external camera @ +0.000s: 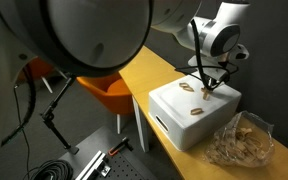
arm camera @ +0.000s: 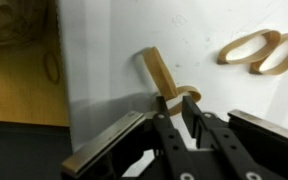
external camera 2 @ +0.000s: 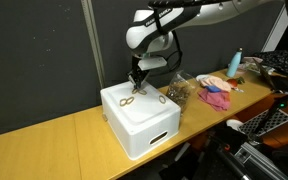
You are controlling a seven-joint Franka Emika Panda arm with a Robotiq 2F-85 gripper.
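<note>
A white box (external camera: 189,115) bears several tan bands on its top. Just over its surface, toward the far side, is my gripper, pointing down. Its fingertips stand a small way apart in the wrist view, with a tan strip (arm camera: 160,72) running out from beneath them. A curved tan band (arm camera: 193,91) shows beside the right fingertip; whether it is part of the strip is unclear. Whether the fingers grip the strip is hidden. Apart from these lies a looped tan band (arm camera: 244,46), with another loop (arm camera: 282,55) touching it.
Beside the box is a clear bag (external camera: 242,140) holding several tan pieces. In the second exterior view, a pink cloth (external camera 2: 215,100) and a blue bottle (external camera 2: 234,64) stand farther right. The wooden table (external camera 2: 44,130) is bare left of the box.
</note>
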